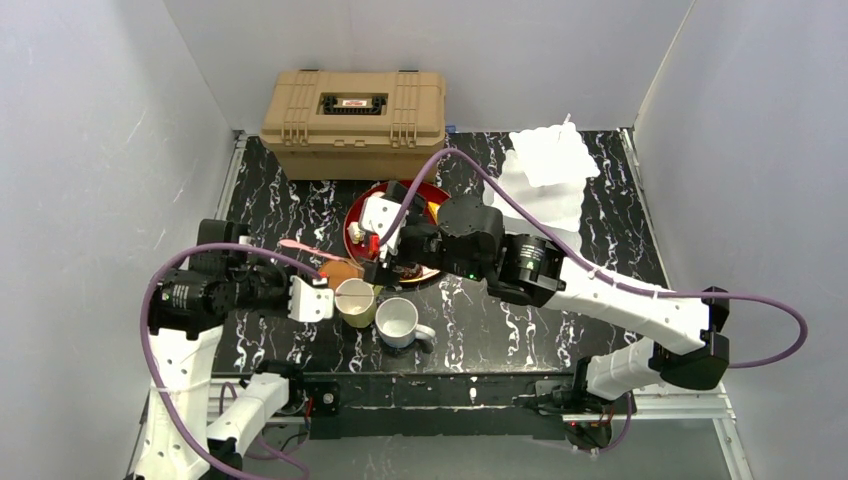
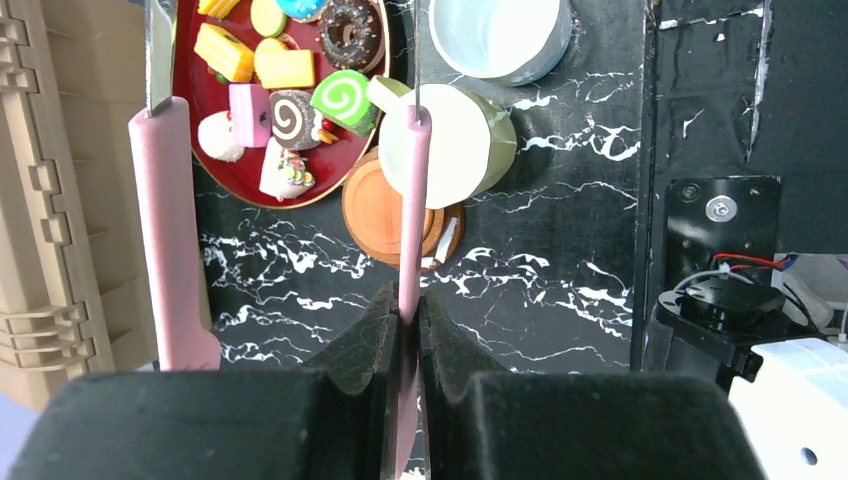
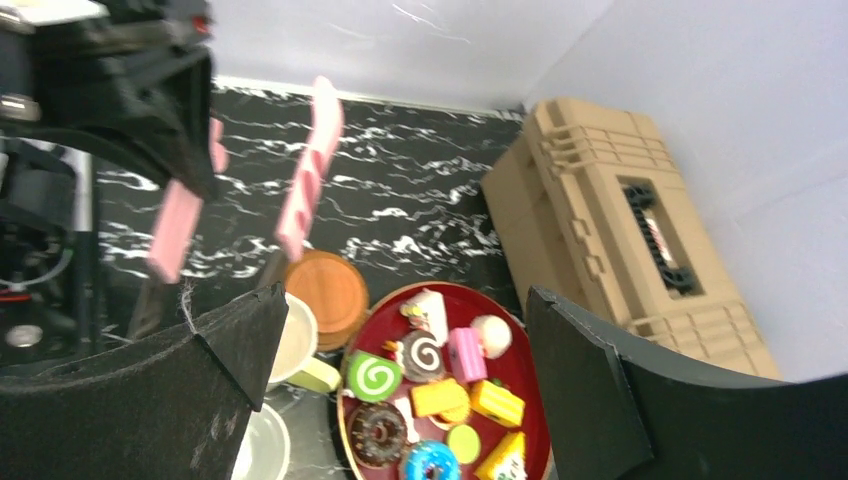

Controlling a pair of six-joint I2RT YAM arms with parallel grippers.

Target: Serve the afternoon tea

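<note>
My left gripper is shut on one pink-handled arm of a pair of tongs, its metal shaft over the cream mug (image 2: pixel 475 160). The other pink-handled arm of the same tongs shows alongside in the left wrist view. My right gripper stands open above the red plate of toy treats (image 3: pixel 490 300), facing the joined end of the tongs my left gripper holds. The white mug (image 1: pixel 398 322) sits right of the cream mug. A round wooden coaster (image 2: pixel 375 205) lies partly under or beside the cream mug.
A tan case (image 1: pixel 352 120) stands at the back, and white napkins (image 1: pixel 550 160) lie at the back right. The front right of the marble surface is clear beneath my right arm.
</note>
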